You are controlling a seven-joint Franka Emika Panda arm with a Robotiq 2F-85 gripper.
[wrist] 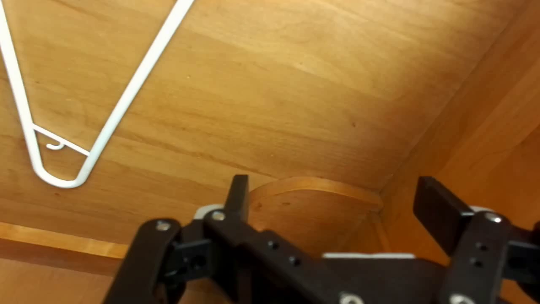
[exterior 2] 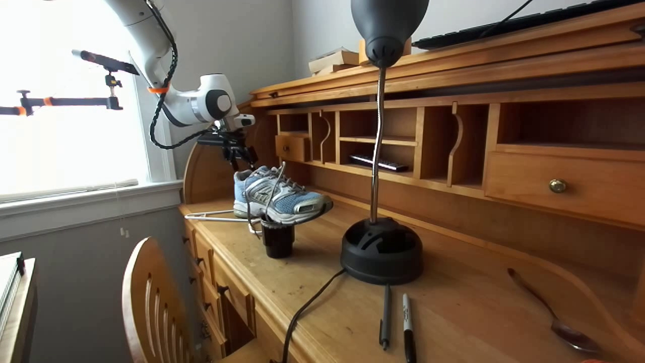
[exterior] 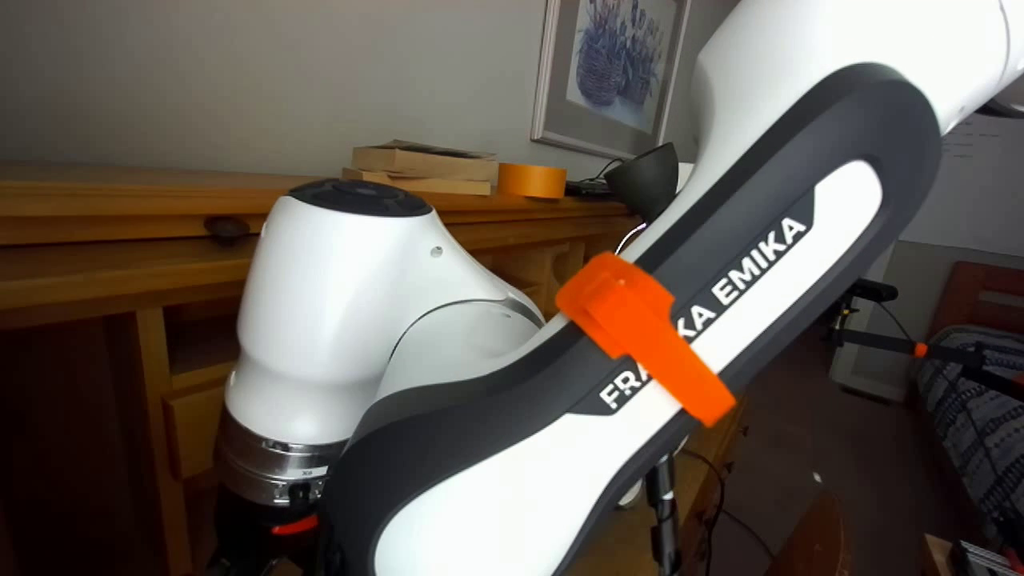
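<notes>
In the wrist view my gripper stands open, its dark fingers [wrist: 236, 198] far apart and nothing between them. Below it lies the bare wooden desktop near a corner. A white hanger [wrist: 132, 83] rests flat on the desk, to the left of the fingers. From the second exterior view, my gripper [exterior 2: 245, 166] hangs behind the heel of a blue and grey shoe [exterior 2: 278, 192]; whether they touch cannot be told there. The shoe's toe sits over a black cup [exterior 2: 278, 239], tilted up. The arm hides the gripper's fingertips in the first exterior view.
A black desk lamp [exterior 2: 382, 251] stands mid-desk, its cord running over the front edge. Pens [exterior 2: 408, 323] and a spoon [exterior 2: 556, 317] lie nearer the camera. Cubbyholes [exterior 2: 378, 130] line the back, and a chair [exterior 2: 151, 302] stands in front.
</notes>
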